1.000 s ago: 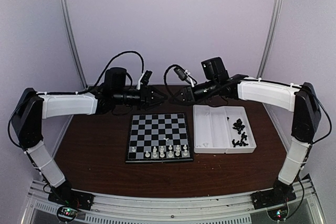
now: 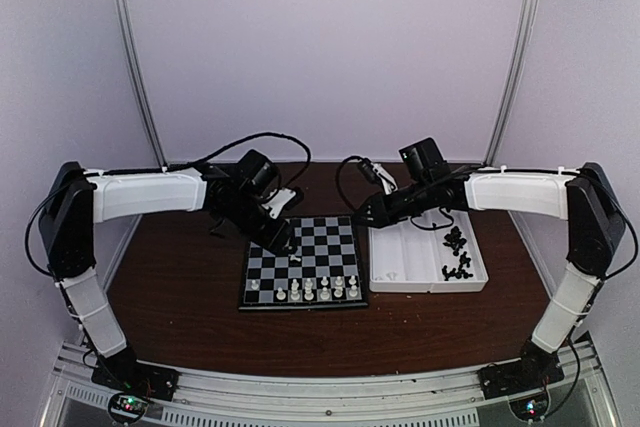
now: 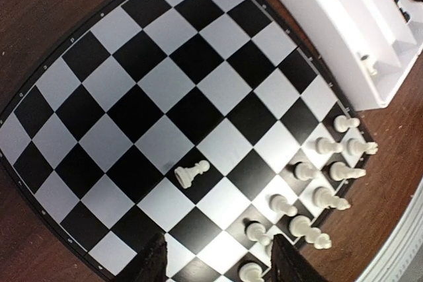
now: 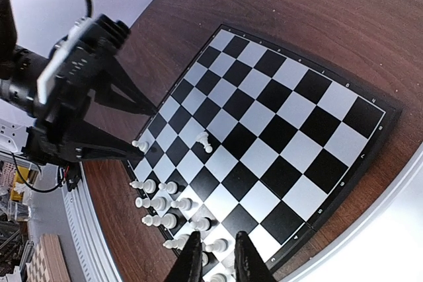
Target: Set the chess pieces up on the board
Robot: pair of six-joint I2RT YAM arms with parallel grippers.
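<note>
A white pawn (image 3: pixel 192 174) lies on its side near the middle of the chessboard (image 2: pixel 307 242). White pieces (image 3: pixel 327 199) stand in two rows along the near edge, with another (image 4: pixel 140 145) apart at the near left. My left gripper (image 2: pixel 283 247) hangs over the board above the lying pawn, fingers apart and empty, as its wrist view and the right wrist view show. My right gripper (image 2: pixel 362 217) is raised near the board's back right corner. In its wrist view white pieces show behind its fingertips; whether it holds anything I cannot tell.
The white tray (image 2: pixel 400 242) right of the board holds a pile of black pieces (image 2: pixel 455 242) and a small white piece (image 3: pixel 368 64). Bare wooden table surrounds the board.
My left gripper has come down and toward the near side of the board. The right arm has shifted slightly right. The lying pawn appears shifted left from a second ago.
</note>
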